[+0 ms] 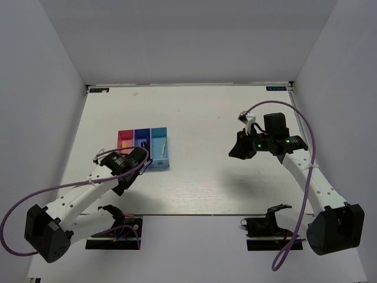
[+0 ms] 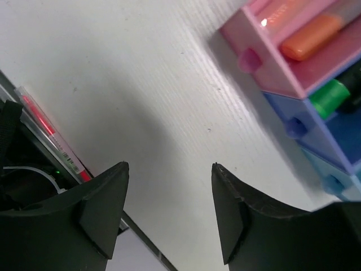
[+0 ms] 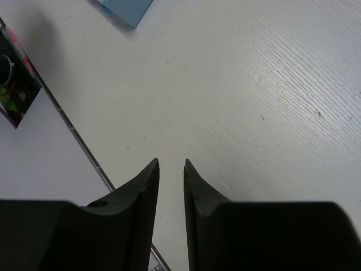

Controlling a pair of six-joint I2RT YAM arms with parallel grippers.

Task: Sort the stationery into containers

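Note:
A container with pink (image 1: 125,134), dark blue (image 1: 141,132) and light blue (image 1: 158,165) compartments stands on the left of the table. Orange pieces (image 2: 310,40) lie in the pink part and a green-and-black one (image 2: 329,98) in the dark blue; a thin yellowish stick (image 1: 164,147) is in the light blue. By the table's front edge lies a red pen-like item (image 2: 52,133). My left gripper hangs open and empty between that item and the container. Far to the right, above bare table, my right gripper is open by a narrow gap, nothing inside.
The table (image 1: 200,118) is clear in its middle and right. Its front edge (image 3: 82,138) runs close to the red item, with dark arm-base hardware (image 1: 275,243) beyond it. The left arm partly covers the container from above.

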